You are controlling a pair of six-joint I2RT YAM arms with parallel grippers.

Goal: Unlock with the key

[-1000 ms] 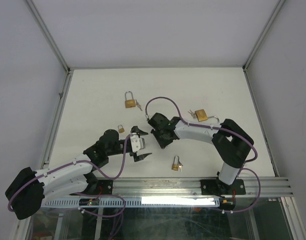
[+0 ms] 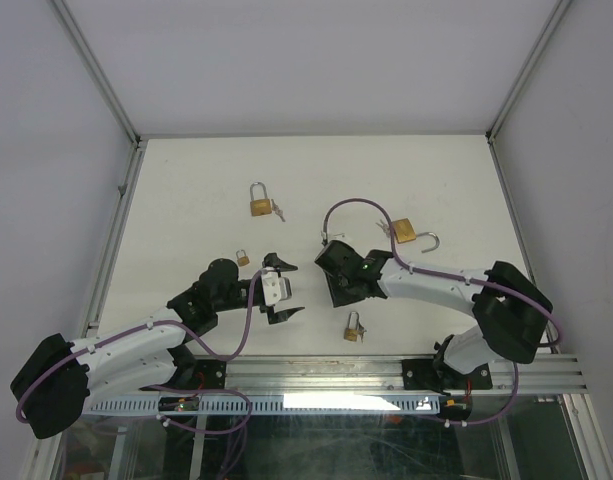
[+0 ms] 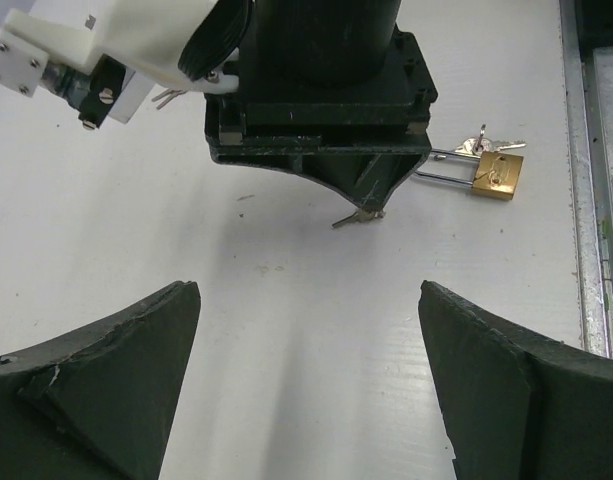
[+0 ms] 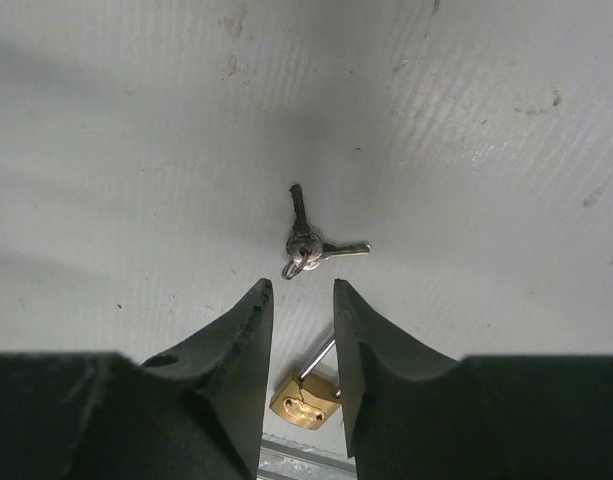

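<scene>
My left gripper (image 2: 284, 288) stands open at centre-left, nothing between its fingers. My right gripper (image 2: 338, 289) hangs over the middle, its fingertips a little apart and nothing visibly between them. In the right wrist view a key pair (image 4: 305, 246) on a ring lies just beyond those fingertips. Below it a brass padlock (image 4: 301, 400) is partly hidden by a finger; it also lies near the front edge (image 2: 350, 333). In the left wrist view a padlock (image 3: 494, 175) has keys beside it, and another small key (image 3: 348, 219) lies under the right gripper.
A larger padlock (image 2: 261, 206) with keys sits at the back left, a small padlock (image 2: 242, 257) left of centre, and an open-shackled padlock (image 2: 405, 230) with keys at the right. The back of the white board is clear. A metal rail runs along the front.
My right arm has moved rightward and toward the front, bringing its gripper nearer the front padlock. The left arm has stayed still.
</scene>
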